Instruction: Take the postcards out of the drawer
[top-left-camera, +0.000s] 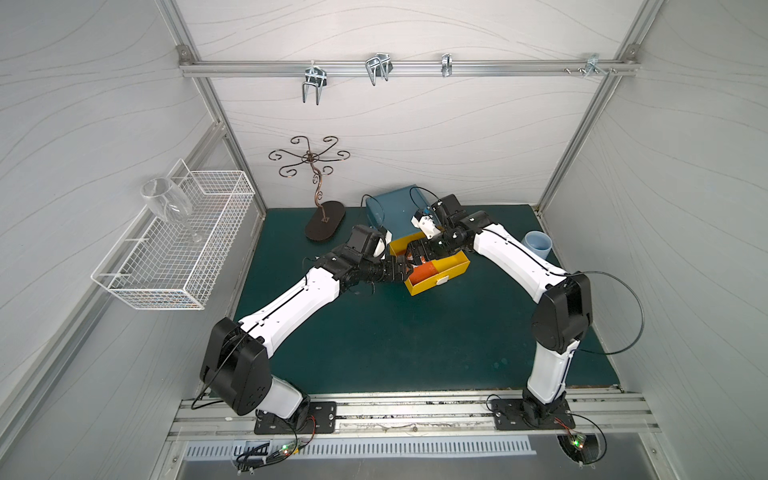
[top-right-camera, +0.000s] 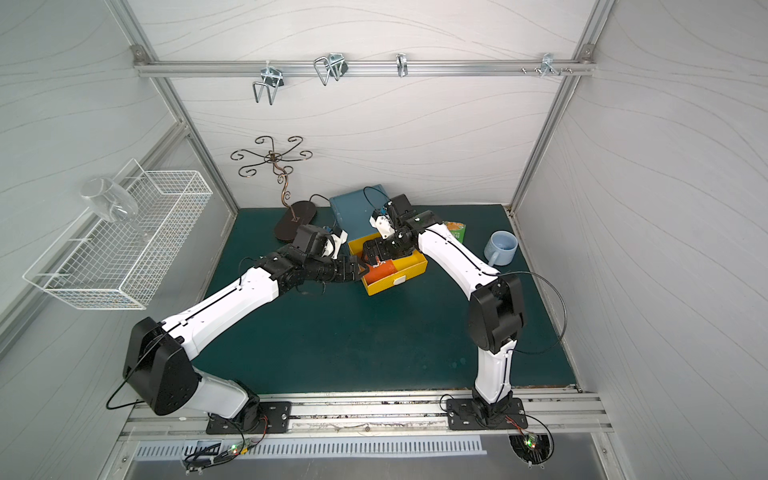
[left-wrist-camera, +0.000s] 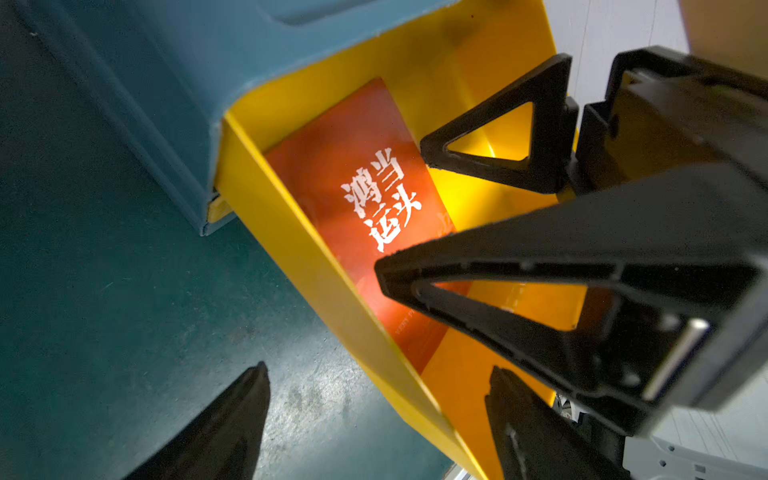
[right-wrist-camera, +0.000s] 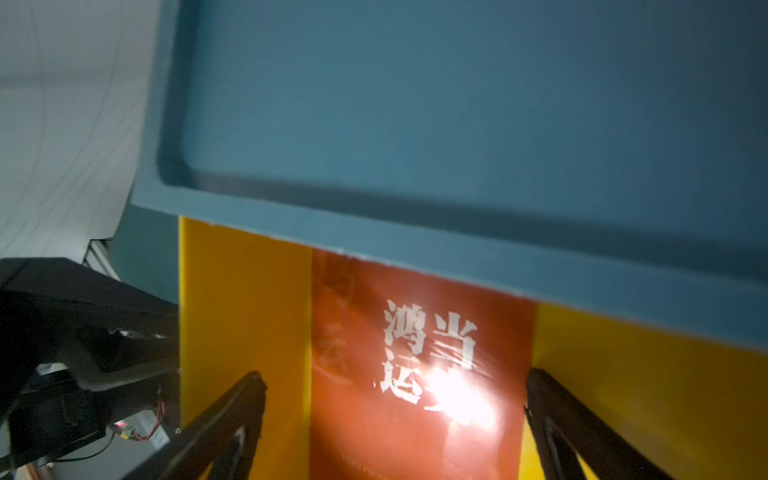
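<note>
A yellow drawer (top-left-camera: 446, 277) is pulled out at the front of a blue box (top-left-camera: 397, 209) on the table. Inside lies a red postcard with white characters, also filling the lower middle of the right wrist view (right-wrist-camera: 416, 352). My right gripper (top-left-camera: 417, 251) hangs open over the drawer's left part, its fingers above the postcard. My left gripper (top-left-camera: 400, 269) is open at the drawer's left front wall, its fingertips either side of that wall in its wrist view. Neither holds anything.
A metal stand on a dark base (top-left-camera: 318, 228) is at back left. A blue mug (top-right-camera: 501, 244) stands at right, near a green item (top-right-camera: 454, 229). A wire basket (top-left-camera: 128, 296) hangs on the left wall. The table's front is clear.
</note>
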